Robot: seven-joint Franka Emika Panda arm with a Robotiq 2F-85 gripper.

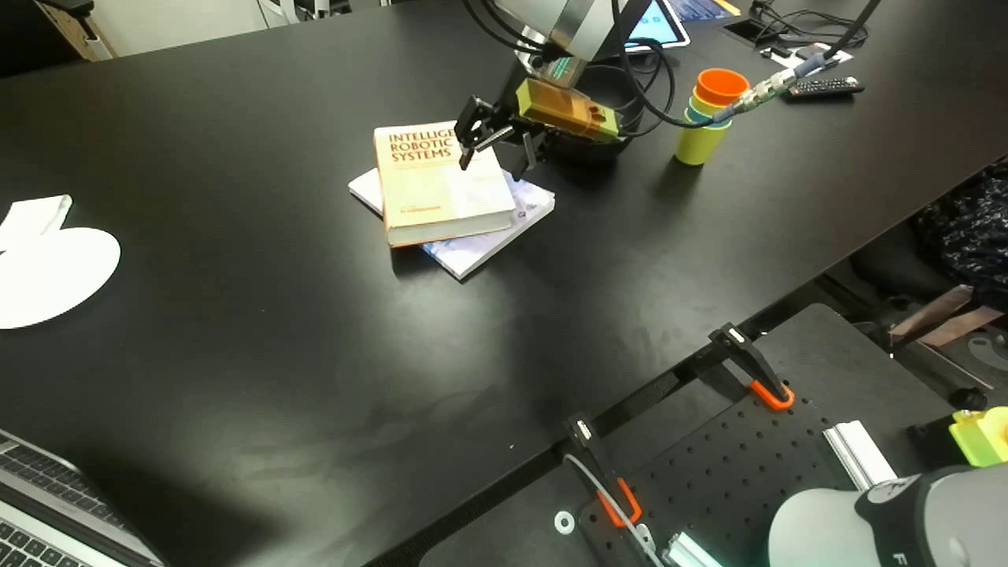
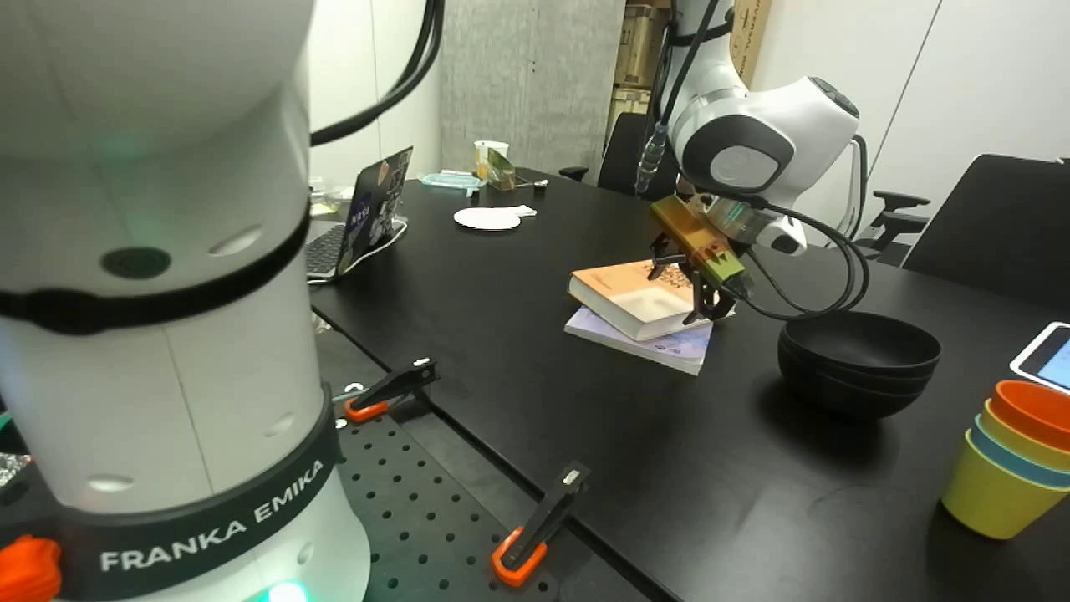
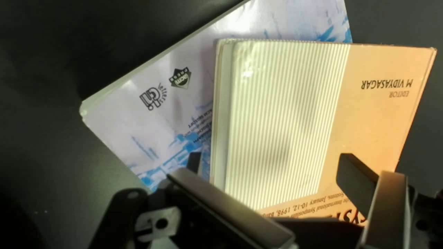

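A thick orange and cream book lies on top of a white and blue book, the two turned at an angle to each other. In the wrist view, part of the lower book's cover shows beside the upper book. My gripper is open over the right side of the books, and no object is held. From the second exterior view the gripper appears close to the upper book; whether a finger touches it I cannot tell.
Stacked black bowls and nested coloured cups stand to the right of the books. A white plate and a laptop are at the left. Clamps line the near table edge. The table's middle has the two books on it.
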